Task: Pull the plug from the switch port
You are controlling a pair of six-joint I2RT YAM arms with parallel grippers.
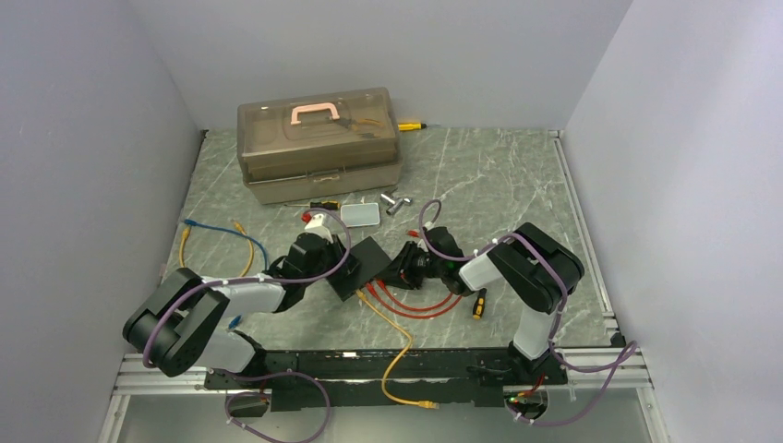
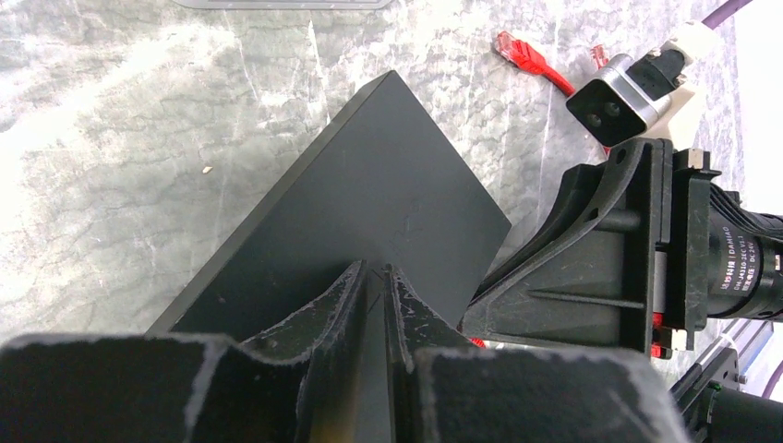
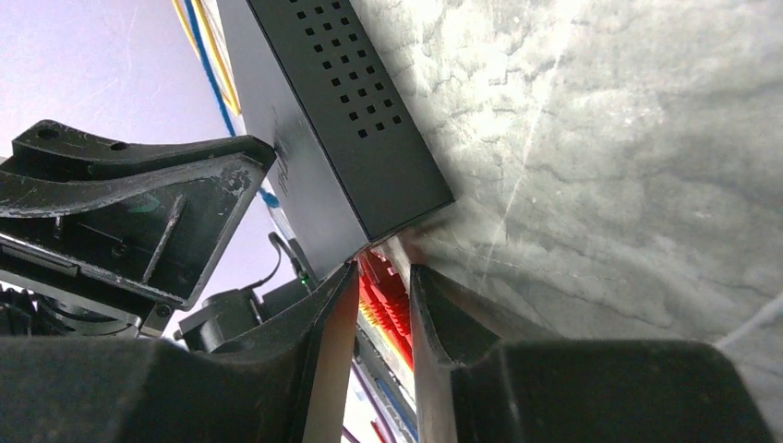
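The black switch [image 1: 370,253] lies at an angle on the table, red and yellow cable plugs along its front edge. Over the switch's flat top [image 2: 369,175], my left gripper has its fingers drawn together to a narrow gap, tips at the surface; nothing distinct shows between them. My right gripper is at the switch's corner, fingers part open, one finger on each side of a red plug [image 3: 380,277]. That plug sits close against the switch's edge; whether both fingers touch it is unclear. A second red cable runs alongside.
A yellow cable [image 1: 403,343] trails from the switch to the front edge. Behind stand a brown toolbox [image 1: 319,175] and a small pale tray [image 1: 360,214]. A screwdriver [image 1: 479,304] lies right of the red cables [image 1: 420,316]. The table's back right is clear.
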